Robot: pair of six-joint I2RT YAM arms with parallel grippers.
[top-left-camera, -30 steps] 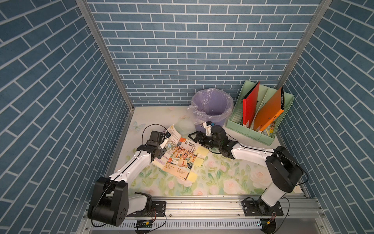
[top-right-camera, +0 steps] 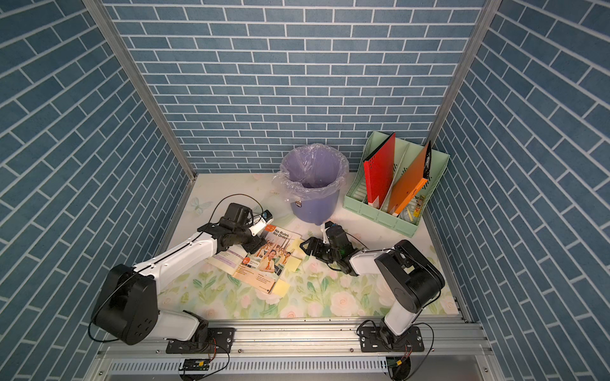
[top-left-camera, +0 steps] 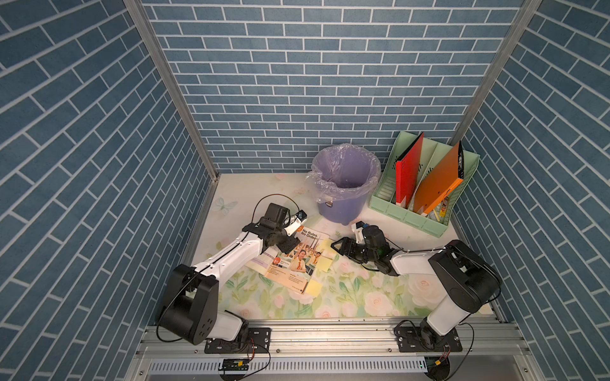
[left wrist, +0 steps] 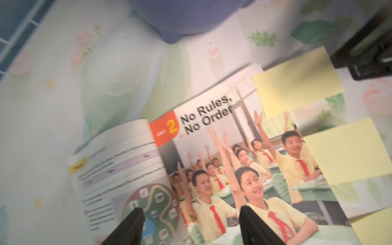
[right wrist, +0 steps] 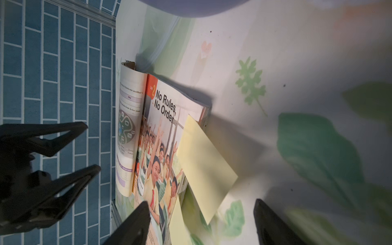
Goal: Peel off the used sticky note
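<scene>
An open textbook (top-left-camera: 293, 270) lies on the floral mat, with yellow sticky notes jutting from its right edge: an upper one (left wrist: 297, 81), a middle one (left wrist: 347, 151) and a lower one (left wrist: 371, 228). My left gripper hovers over the book with its fingers apart and nothing between them. My right gripper is just right of the book, near the upper note, fingers apart at the bottom of the right wrist view; that note lies ahead between them, not visibly held.
A lined purple bin (top-left-camera: 344, 206) stands behind the book. A green file holder (top-left-camera: 406, 221) with red and orange folders is at the back right. The front right of the mat is clear.
My left gripper has moved right and up over the book. My right gripper has come down and toward the front from beside the bin to beside the notes.
</scene>
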